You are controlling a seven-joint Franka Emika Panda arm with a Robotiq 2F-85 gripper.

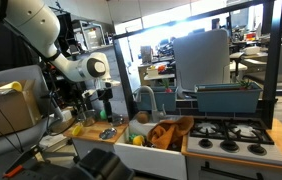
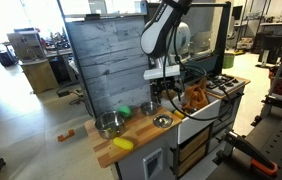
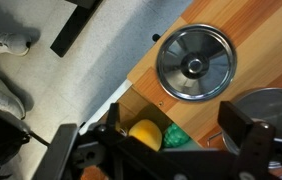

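Observation:
My gripper stands open over the counter and sink edge, its dark fingers spread at the bottom of the wrist view. Nothing shows held between them. Beneath lie a yellow object [image 3: 146, 132] and a green one [image 3: 176, 137], partly covered by the gripper. A round metal lid [image 3: 196, 62] with a central knob rests on the wooden counter; in exterior view 2 a similar round metal piece [image 2: 163, 121] is near the sink. Part of a metal pot [image 3: 271, 105] sits at the wrist view's right. The white arm [image 1: 95, 66] hangs above the counter's left part.
Right of the arm is a white sink [image 1: 146, 158] with a brown cloth [image 1: 171, 131] over it, then a black stove [image 1: 236, 137]. A metal pot [image 2: 111, 124] and a yellow object [image 2: 123, 142] occupy the counter's other end. A grey faucet [image 1: 151, 98] rises behind the sink.

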